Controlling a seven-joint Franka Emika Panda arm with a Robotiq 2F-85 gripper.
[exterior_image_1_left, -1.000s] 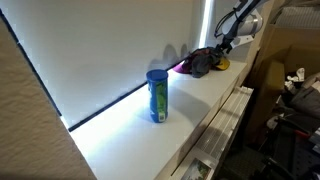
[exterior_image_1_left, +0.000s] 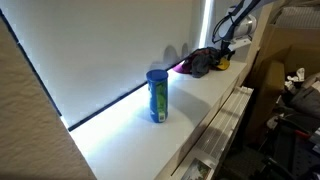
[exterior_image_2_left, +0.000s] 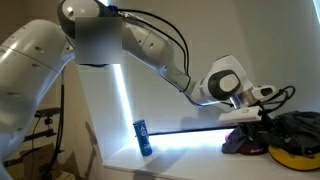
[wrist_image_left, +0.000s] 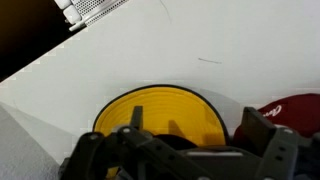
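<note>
At the far end of the white counter (exterior_image_1_left: 135, 130) lies a cluster of soft-looking items, perhaps caps. It includes a dark piece (exterior_image_2_left: 297, 128), a yellow piece with a black edge (exterior_image_2_left: 297, 160) and a dark red or pink piece (exterior_image_2_left: 240, 142). My gripper is open over the yellow piece (wrist_image_left: 160, 108), whose lower part is hidden by the black fingers (wrist_image_left: 262, 130). Red fabric (wrist_image_left: 295, 112) shows to the right in the wrist view. Whether the fingers touch anything cannot be told.
A blue canister (exterior_image_1_left: 157, 96) stands upright on the counter, well away from the cluster, with bare surface between. A white wall (exterior_image_2_left: 190, 95) runs along the back. A white slatted radiator lines the counter's front.
The arm's white wrist has shifted slightly down and to the left over the far cluster in exterior view 1. The canister and the cluster look unmoved.
</note>
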